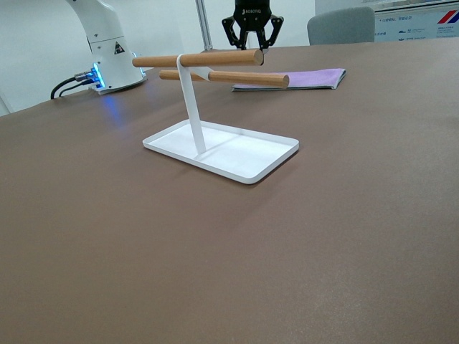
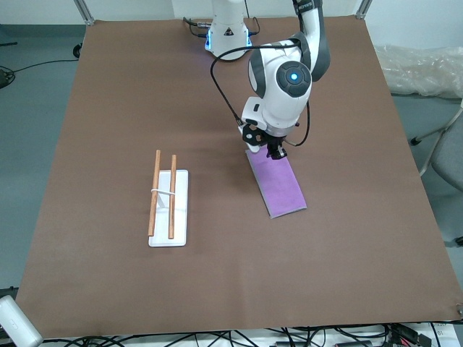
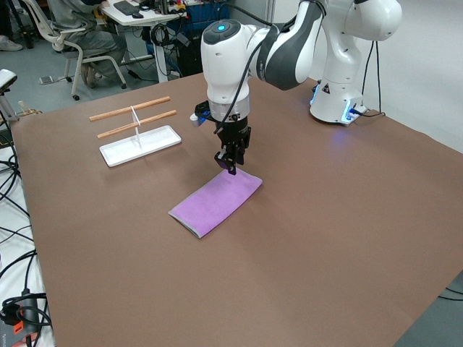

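Observation:
A purple cloth point(image 2: 278, 188) with grey edging lies flat on the brown table point(image 2: 304, 267), also seen as a folded cloth point(image 3: 213, 206) in the right view. My black gripper point(image 3: 231, 165) hangs downward at one end of the cloth; whether its fingers are open or shut, or touching the cloth, is unclear. In the top view the gripper point(image 1: 252, 44) is partly hidden behind a rack. That white rack tray point(image 2: 180, 217) carries two wooden rods point(image 2: 173, 210) on a white support and stands apart from the cloth.
The robot's white base point(image 3: 335, 97) stands at the table's back edge with cables around it. Most of the table around the cloth and rack is clear. Cables and equipment lie beyond the near edge in the left view.

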